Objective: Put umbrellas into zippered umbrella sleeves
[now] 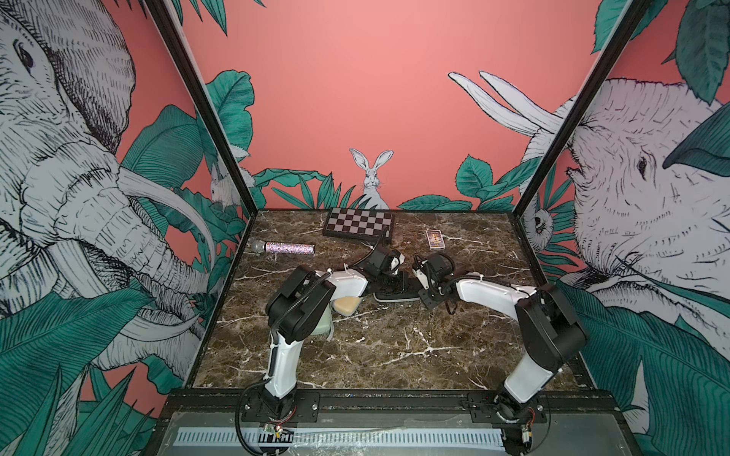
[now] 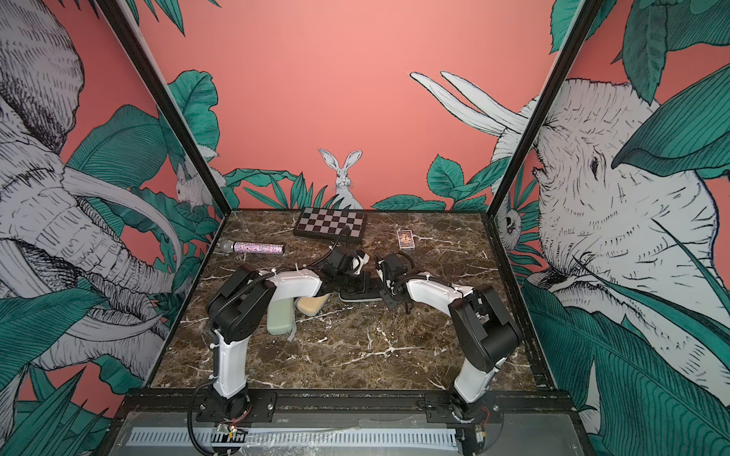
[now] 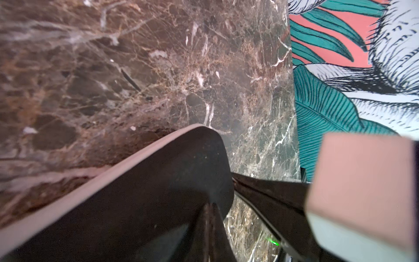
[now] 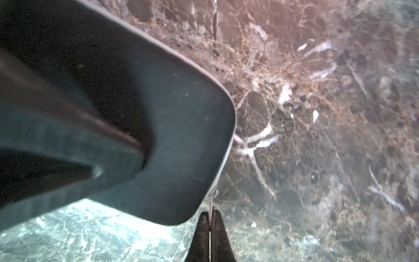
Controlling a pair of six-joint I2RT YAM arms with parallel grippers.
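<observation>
A black zippered sleeve (image 1: 391,296) with a pale edge lies mid-table beneath both grippers; it fills the lower left of the left wrist view (image 3: 174,174). My left gripper (image 1: 397,277) is over the sleeve, largely hidden by its housing in the top views. My right gripper is shut at the sleeve's rounded corner, its tips by the zip edge; whether it pinches a thin tab is unclear. A pale green case (image 2: 280,317) and a beige case (image 2: 310,304) lie left of the sleeve, partly behind the left arm.
A checkered board (image 1: 357,222) lies at the back, a glittery microphone (image 1: 289,248) at the back left and a small card box (image 1: 435,239) at the back right. The front middle and right of the table are mostly clear.
</observation>
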